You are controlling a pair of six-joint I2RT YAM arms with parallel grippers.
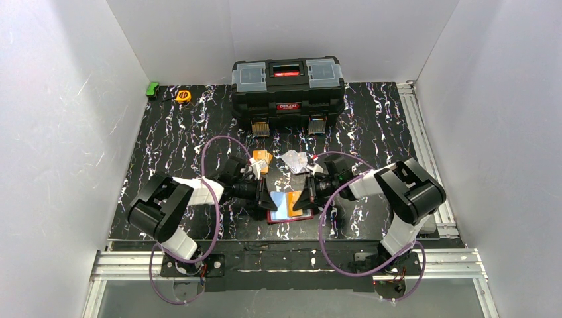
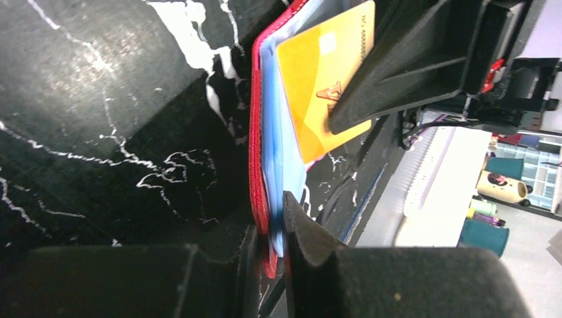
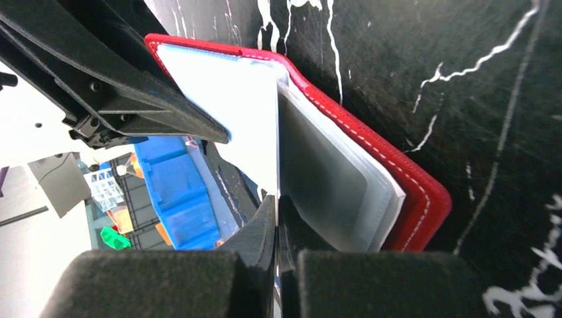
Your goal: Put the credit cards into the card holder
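Note:
At the table's front lies the open card holder, with a red stitched cover and bluish clear sleeves. My left gripper is shut on the holder's left side, sleeves and red cover between its fingers. An orange card stands against the sleeves; how much of it is inside a pocket cannot be told. My right gripper is shut on this card, seen edge-on as a thin line in the right wrist view. Beyond the arms lie loose orange cards and loose white cards.
A black toolbox stands at the back. An orange tape measure and a green item are at the back left. Both grippers are close together over the holder; at the table's right side lies a grey case, partly hidden by the right arm.

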